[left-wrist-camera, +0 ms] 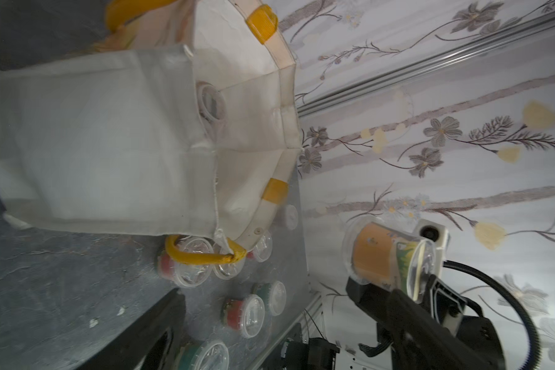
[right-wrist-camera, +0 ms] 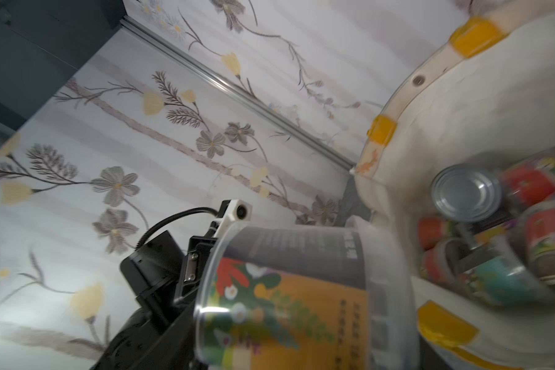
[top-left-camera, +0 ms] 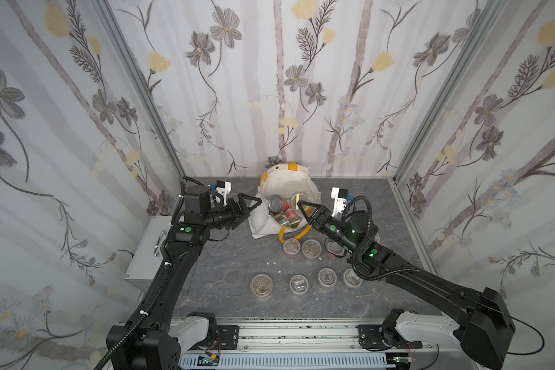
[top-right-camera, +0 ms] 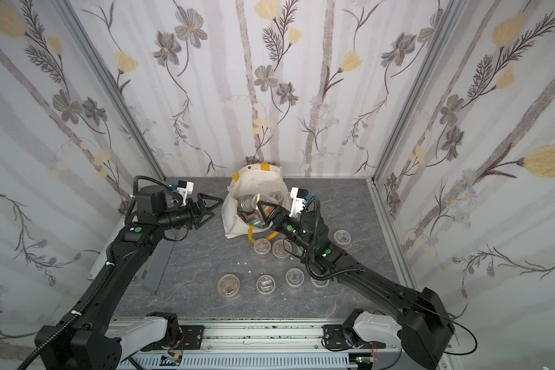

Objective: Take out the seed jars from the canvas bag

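The canvas bag (top-left-camera: 262, 215) with yellow handles stands at the back centre, holding several jars and a tin (right-wrist-camera: 465, 191). My right gripper (top-left-camera: 307, 208) is shut on an orange-labelled seed jar, raised at the bag's right, seen beside the bag in the left wrist view. My left gripper (top-left-camera: 248, 204) stands open at the bag's left, nothing between its fingers. Several clear-lidded jars (top-left-camera: 261, 285) lie out on the table in front of and right of the bag.
A grey metal box (top-left-camera: 151, 246) with a handle sits at the left edge. The table (top-left-camera: 215, 283) has bare room at the front left and back right.
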